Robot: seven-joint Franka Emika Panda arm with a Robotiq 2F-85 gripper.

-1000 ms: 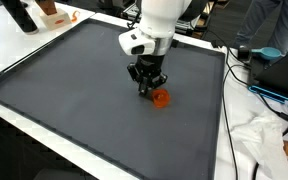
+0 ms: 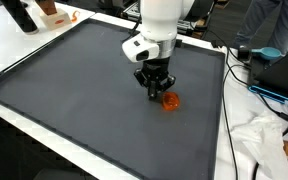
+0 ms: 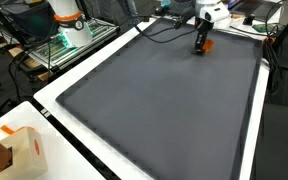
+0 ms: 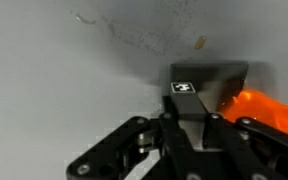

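Observation:
My black gripper [image 2: 158, 88] is low over the grey mat, shut on a dark object, with a small bright orange object [image 2: 171, 101] beside it. In exterior view 1 the orange piece shows on the near right side of the fingers. The wrist view has the orange object [image 4: 262, 108] at the right, beside a finger [image 4: 184, 95] bearing a white square marker, with a dark flat block-like part [image 4: 222, 72] just beyond it. Part of the orange object is hidden behind the gripper. From exterior view 2 the orange object [image 3: 209, 45] appears small under the arm.
Most of the grey mat [image 2: 74, 85] is bare. Cables [image 2: 231, 60] run along its far right side, and crumpled white plastic [image 2: 259, 138] lies off the right edge. Another robot arm base [image 3: 69, 25] and a box [image 3: 24, 150] stand off the mat's left side.
The gripper has shifted slightly to the right in exterior view 1, and the orange object has moved along with it.

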